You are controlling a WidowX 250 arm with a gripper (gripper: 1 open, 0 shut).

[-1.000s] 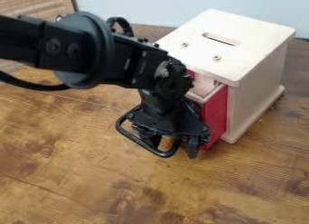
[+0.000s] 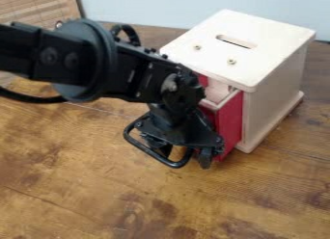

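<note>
A pale wooden box [image 2: 241,48] with a slot and small knobs on its top stands at the right. Its near side holds a red front panel or drawer [image 2: 227,120], with a light inner part showing above it. My black gripper [image 2: 199,158] is low at the red front, pointing down beside its lower part. The fingertips are dark and partly hidden by the gripper body, so whether they are open, shut or holding the front cannot be made out.
The wooden table [image 2: 91,195] is clear at the front and left. A wooden board and a white wall are at the back.
</note>
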